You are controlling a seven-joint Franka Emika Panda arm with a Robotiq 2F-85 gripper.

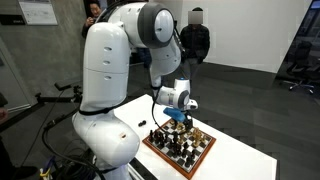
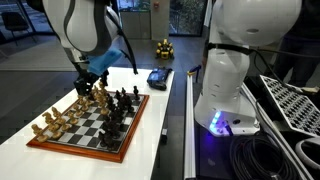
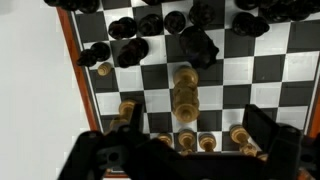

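Note:
My gripper stands open above a chessboard, with its dark fingers spread on both sides of the lower middle of the wrist view. Between and above the fingertips in that view shows a tan chess piece, clear of both fingers; whether it stands or lies is hard to tell. A dark piece is close above it in the picture. In exterior view 2 the gripper is over the tan pieces on the board's far side, its tips partly hidden among them.
Several dark pieces crowd the opposite side of the board. The board's brown wooden rim lies on a white table, bare to the right. A small black device sits near the table edge.

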